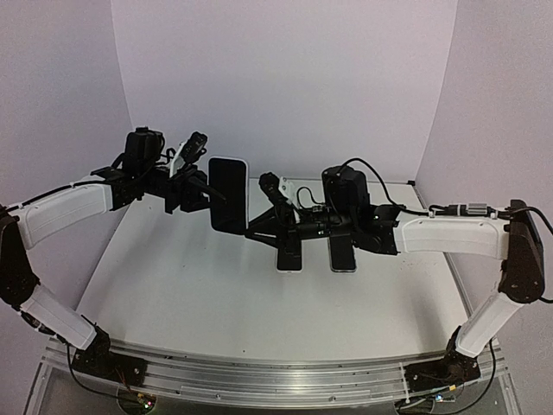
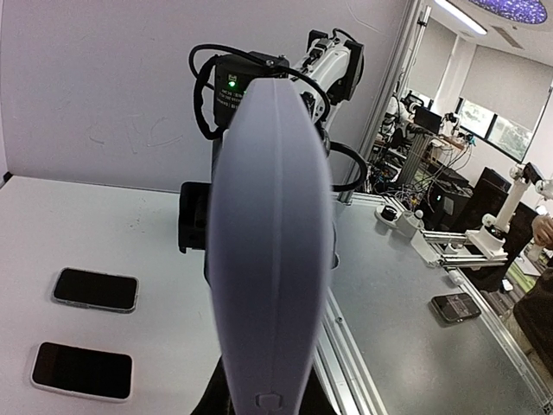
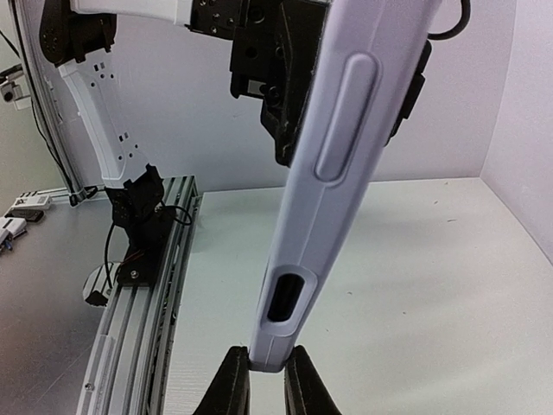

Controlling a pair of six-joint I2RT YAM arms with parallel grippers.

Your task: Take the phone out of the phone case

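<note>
A black-screened phone [image 1: 228, 195] in a pale case hangs above the table between my two grippers, its screen towards the top camera. On its left side my left gripper [image 1: 216, 197] is shut. The left wrist view shows the pale case [image 2: 272, 233] edge-on, with dark fingers [image 2: 216, 399] at its lower end. My right gripper has its fingertips on either side of the case's corner, with the corner pinched between them. A side button and a slot show on the case's edge [image 3: 315, 225] in the right wrist view. The phone appears seated in the case.
Two more phones lie flat on the white table, one [image 2: 95, 289] farther off and another [image 2: 82, 372] nearer in the left wrist view. The right arm partly covers them from above. The table's front half [image 1: 251, 320] is clear.
</note>
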